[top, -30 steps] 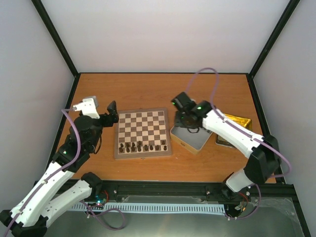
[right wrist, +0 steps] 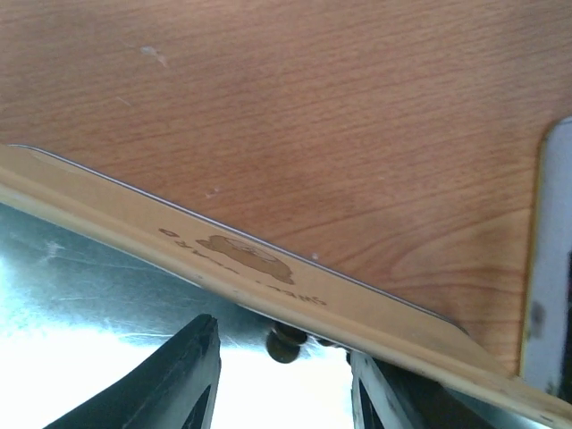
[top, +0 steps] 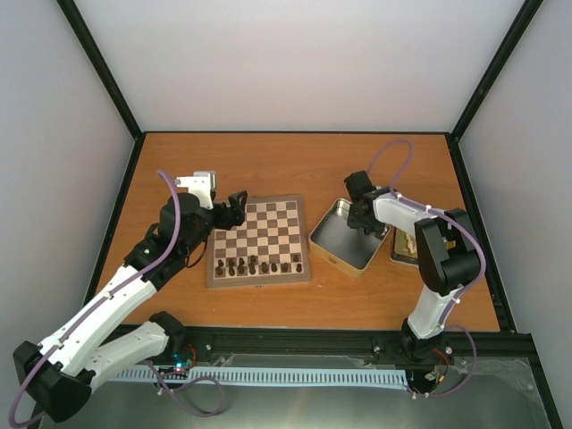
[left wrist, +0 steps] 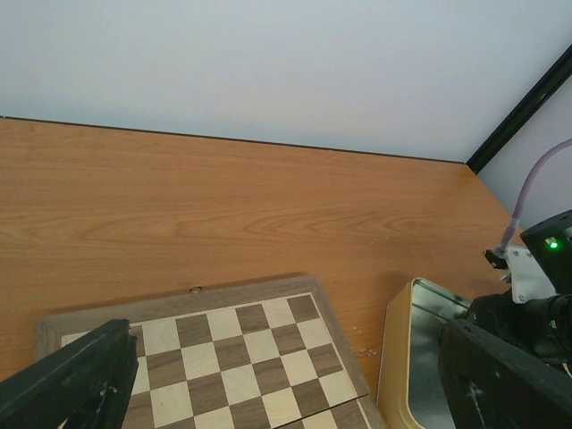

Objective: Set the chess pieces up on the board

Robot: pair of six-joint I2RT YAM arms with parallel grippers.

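Observation:
The chessboard (top: 256,219) lies mid-table, dark pieces (top: 264,268) standing on its near rows. My left gripper (top: 237,205) hangs open over the board's upper left, nothing between its fingers. My right gripper is down in the metal-lined box (top: 335,246) right of the board, its fingers parted beside dark pieces (right wrist: 282,347) tucked against the inner wall, partly hidden by the rim.
A second tray (top: 402,250) with light pieces sits right of the box, partly under my right arm. The back of the table (top: 268,161) is clear.
Over the last second my right gripper has moved right and down into the box.

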